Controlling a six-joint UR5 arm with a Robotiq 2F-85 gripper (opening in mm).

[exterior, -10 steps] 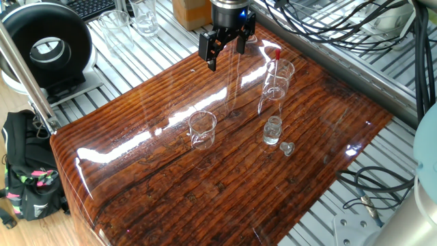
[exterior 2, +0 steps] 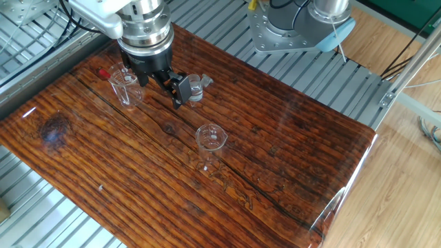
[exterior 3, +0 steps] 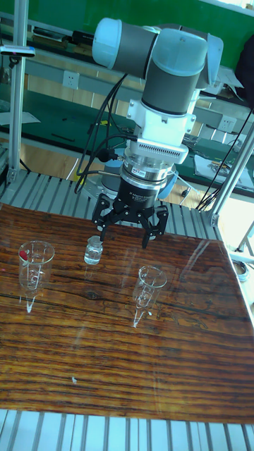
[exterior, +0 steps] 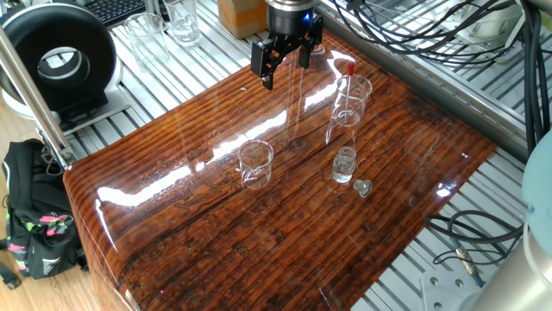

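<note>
My gripper hangs above the wooden table with its fingers spread, nothing visible between them; in exterior view 3 the gripper shows the same wide gap. An empty clear beaker stands near the middle of the table, apart from the gripper. A small glass bottle holds clear liquid, and a glass stopper lies beside it. Another beaker has a dropper with a red bulb leaning inside. The bottle sits between the two beakers in exterior view 3.
Cables lie on the slatted metal bench beyond the table edge. More glass beakers and a cardboard box stand off the table. Much of the glossy tabletop is bare, with strong reflections.
</note>
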